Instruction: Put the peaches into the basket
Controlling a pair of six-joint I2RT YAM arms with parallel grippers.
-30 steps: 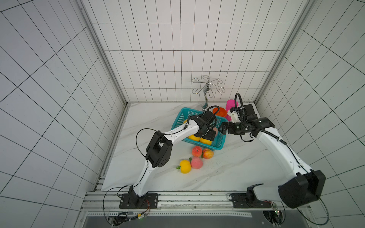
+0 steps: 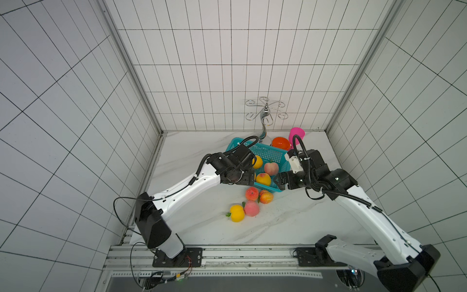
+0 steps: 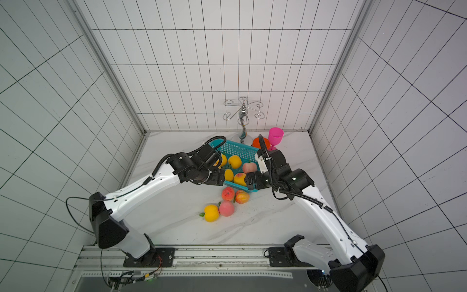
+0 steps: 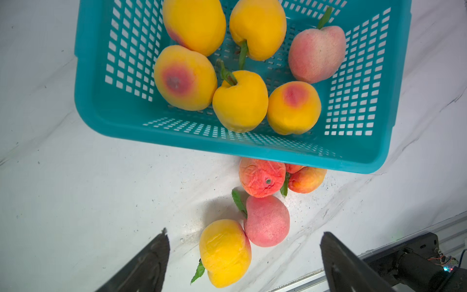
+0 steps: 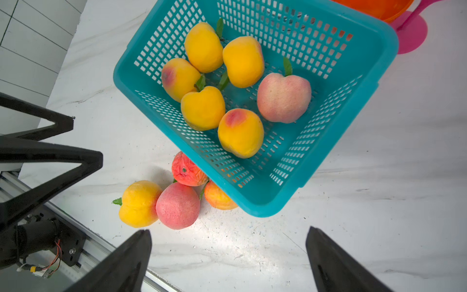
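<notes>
A teal basket [image 5: 335,131] holds several peaches, among them a pale pink one [image 5: 284,98] and a yellow one with a red patch [image 5: 240,132]. Outside, along its front side, lie a wrinkled red peach [image 4: 262,177], an orange one [image 4: 306,180] partly covered by the rim, a pink one [image 4: 266,221] and a yellow one with a leaf [image 4: 225,253]. My left gripper is open above the table in front of the basket, nothing held. Over the right front of the basket, my right gripper is open and empty too.
Behind the basket are an orange bowl [image 2: 280,142], a pink cup [image 2: 296,132] and a metal stand [image 2: 263,121]. Table to the left of the loose peaches [image 4: 97,204] and to the right of the basket [image 5: 369,209] is bare.
My left gripper has pulled back left and toward the front from over the basket. My right gripper came forward and left. The loose peaches have stayed in place.
</notes>
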